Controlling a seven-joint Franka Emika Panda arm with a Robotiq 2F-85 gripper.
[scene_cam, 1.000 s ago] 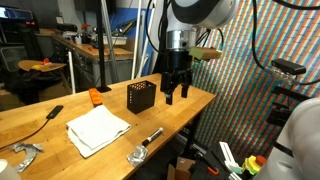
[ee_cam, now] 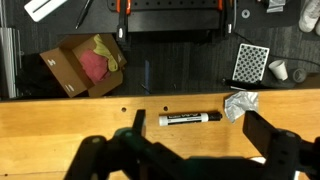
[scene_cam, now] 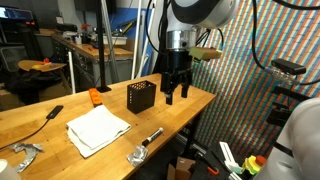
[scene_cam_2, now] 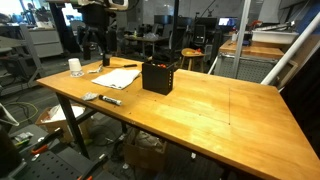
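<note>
My gripper hangs above the wooden table, its two dark fingers spread apart with nothing between them. In the wrist view a black and white marker-like stick lies on the table near the edge, in the gap between the fingers, well below them. Crumpled clear or silvery wrap is close to its end. A folded white cloth lies flat on the tabletop. Farther back stands a black mesh basket; the second exterior view shows small reddish or orange things at its top.
Beyond the table edge, a cardboard box sits low down. An orange object and a white cup are also on the table. Much of the tabletop past the basket is bare.
</note>
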